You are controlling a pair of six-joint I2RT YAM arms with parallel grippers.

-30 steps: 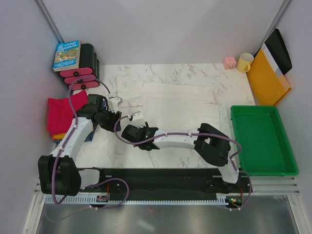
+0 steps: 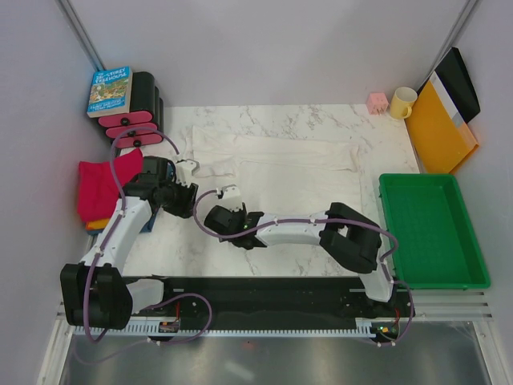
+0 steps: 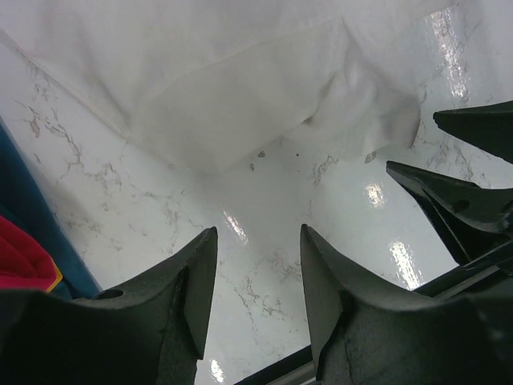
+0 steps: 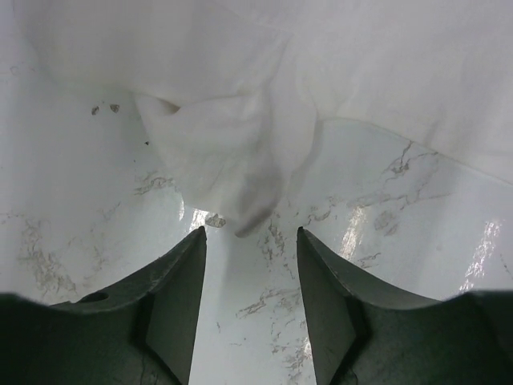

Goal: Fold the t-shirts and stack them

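A white t-shirt (image 2: 300, 180) is spread over the table's middle and far part, a sleeve and some creases at its left. My left gripper is open, its fingers apart over bare tabletop just short of the shirt's edge. In the right wrist view, a crumpled sleeve (image 4: 240, 160) points toward my open right gripper; the sleeve's tip lies close to the gap between the fingers, apparently not gripped. Folded shirts, red (image 2: 98, 192) on top with yellow and blue below, lie stacked at the left wall.
Black and pink boxes with a book (image 2: 110, 91) on top stand at the back left. A green bin (image 2: 434, 180) is at the right; a mug (image 2: 402, 103) and pink block (image 2: 377, 103) stand at the back right. The two grippers are close together.
The right gripper shifted slightly to the right. My left arm has barely moved, and the white shirt lies as before.
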